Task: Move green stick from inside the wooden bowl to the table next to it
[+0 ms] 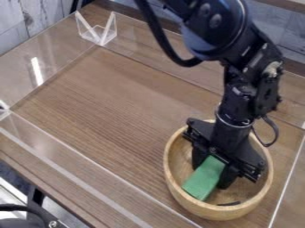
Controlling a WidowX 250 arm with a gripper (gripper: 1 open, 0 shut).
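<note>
The green stick (205, 178) lies slanted inside the wooden bowl (179, 190), toward its left and front side, with its upper end hidden beneath the gripper. The bowl stands at the table's right front. My black gripper (215, 166) reaches down into the bowl, its fingers around the upper part of the stick. How tightly the fingers press on the stick is hard to make out. The stick still appears low in the bowl.
Left of the bowl, the brown tabletop (113, 107) is broad and bare. A clear, V-shaped stand (98, 29) is at the far left corner. Dark cables (30, 209) hang at the lower left edge.
</note>
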